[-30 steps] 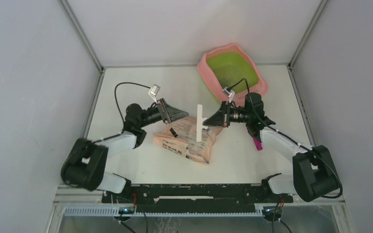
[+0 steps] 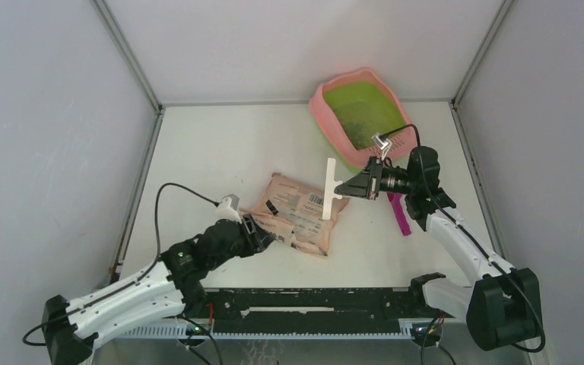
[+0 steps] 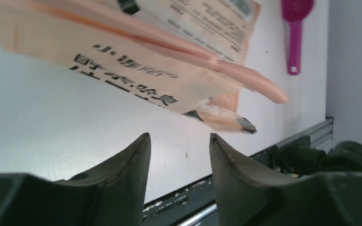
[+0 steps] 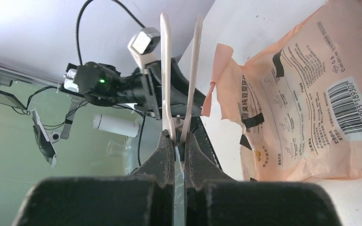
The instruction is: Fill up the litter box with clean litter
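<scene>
The pink litter bag point(image 2: 293, 213) lies mid-table, printed and with a barcode. Its left end has a raised, folded flap point(image 4: 226, 89). My left gripper hovers by the bag's front-left edge; its fingers are apart and the gap is empty. To the right, my right gripper point(image 2: 338, 190) is shut on a white clip point(image 2: 329, 190) with two long prongs point(image 4: 166, 70), held over the bag's right part. At the back right stands the pink litter box point(image 2: 327, 122), with a green inside and some dark grains on its floor.
A purple scoop point(image 2: 400, 216) lies right of the bag, partly beneath the right arm in the top view. Bare table spreads left of and behind the bag. A dark rail point(image 2: 380, 304) runs along the front edge.
My left gripper has swung from above the bag's far left side toward the front of the table. My right gripper has shifted slightly right with the clip. The bag stays put.
</scene>
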